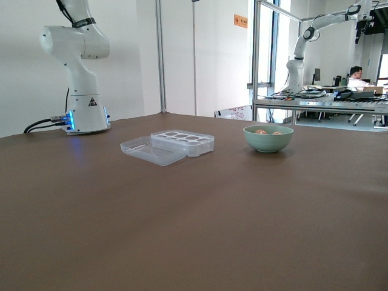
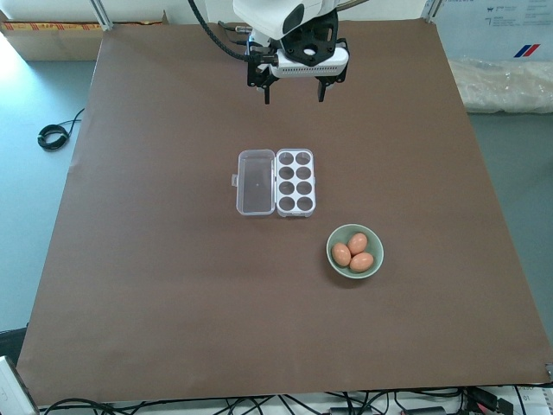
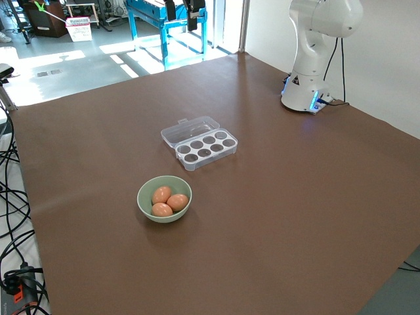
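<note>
My gripper [image 2: 294,93] hangs at the top of the left view, above the far part of the table, open with nothing between its two black fingers. An open clear egg box [image 2: 295,181] lies mid-table, its holder with several empty round slots beside its lid [image 2: 255,183]. A pale green bowl [image 3: 147,200] stands apart from it, nearer the left camera and to the right, holding three brown eggs [image 2: 361,262]. In the top view the bowl [image 1: 268,142] shows right of the box.
The brown table [image 2: 216,303] is otherwise bare, with wide free room around box and bowl. Cables [image 2: 86,406] run along the edge outside the table, and a coil of cable [image 2: 54,137] lies on the floor to the left.
</note>
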